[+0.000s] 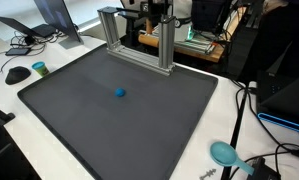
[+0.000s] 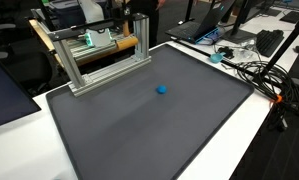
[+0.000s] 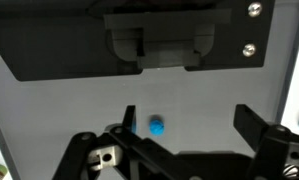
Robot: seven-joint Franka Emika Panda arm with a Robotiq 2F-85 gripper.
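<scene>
A small round blue object (image 1: 120,92) lies on the dark grey mat (image 1: 79,100), a little toward its back left in exterior view 1. In exterior view 2 the blue object (image 2: 161,89) is right of the mat's middle. From the wrist, my gripper is open, its two black fingers wide apart with nothing held. The blue object (image 3: 156,127) shows below, between the fingers and nearer the left one. A bit more blue appears beside that left finger, partly covered. Neither exterior view shows the fingers clearly.
A silver metal frame (image 1: 139,58) stands along the mat's back edge. A teal round-headed item (image 1: 227,155) lies off the mat to the right. Beyond the left edge are a green cup (image 1: 40,69) and a black object (image 1: 17,75). Most of the mat is bare.
</scene>
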